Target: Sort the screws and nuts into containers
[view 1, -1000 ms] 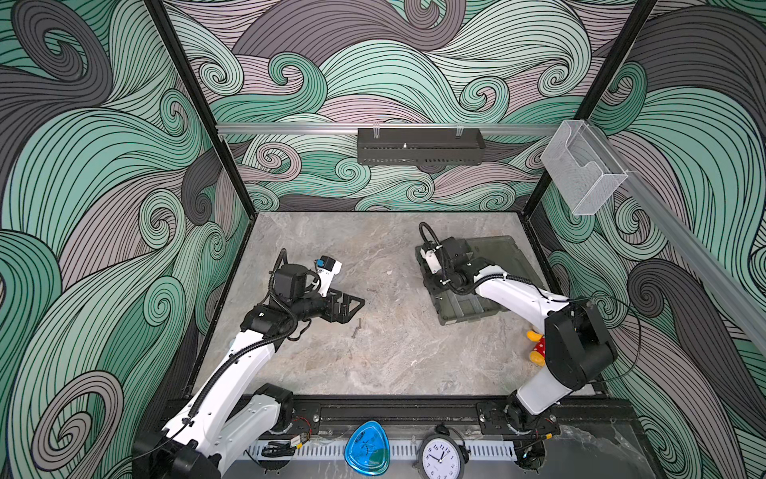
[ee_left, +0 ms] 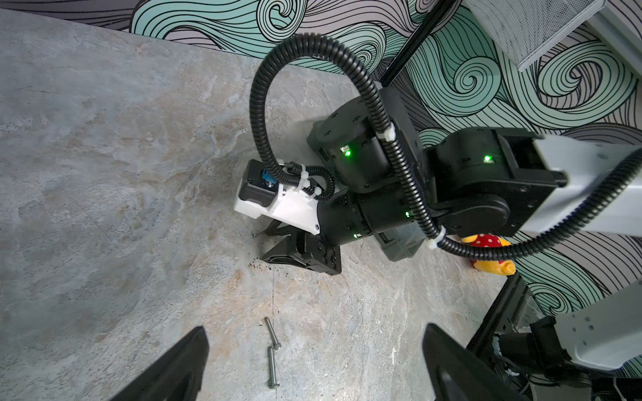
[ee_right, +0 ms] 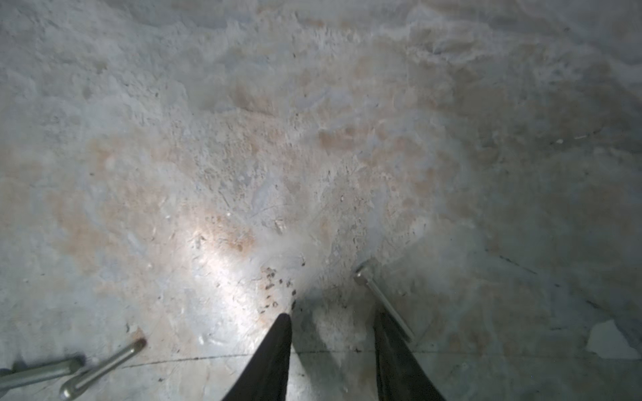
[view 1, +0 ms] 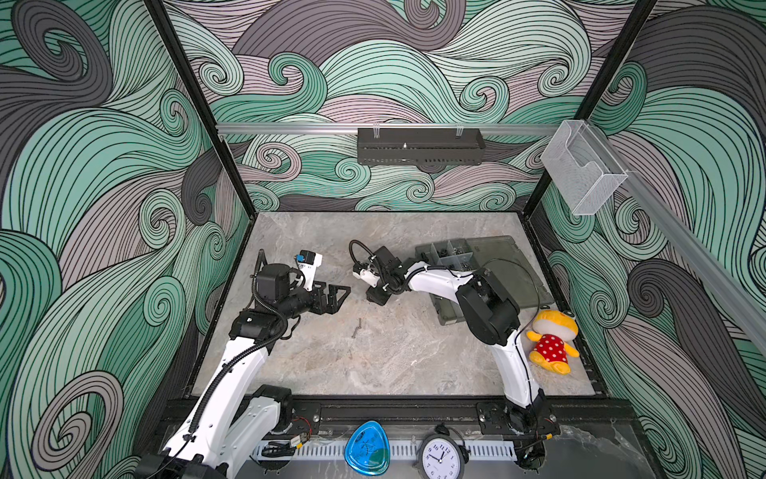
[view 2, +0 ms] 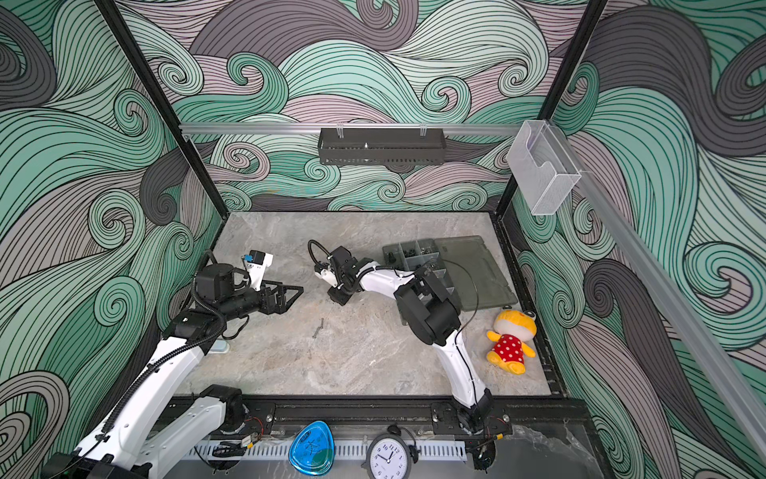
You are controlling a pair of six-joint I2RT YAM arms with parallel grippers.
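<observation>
In the right wrist view a steel screw [ee_right: 384,300] lies just in front of my right gripper, whose fingers are apart with nothing held between them. A short screw [ee_right: 100,367] and a thicker screw [ee_right: 43,374] lie to the left. The left wrist view shows two screws end to end [ee_left: 272,365] below the right gripper. My left gripper stands open over the left part of the table. The compartment container [view 1: 447,315] sits at the right, partly covered by the right arm.
A yellow plush doll [view 1: 550,351] lies at the front right corner. The back left and front middle of the table [view 1: 399,359] are mostly clear.
My right arm has swung left from over the container to low over the table's middle. The left arm has shifted slightly to the left.
</observation>
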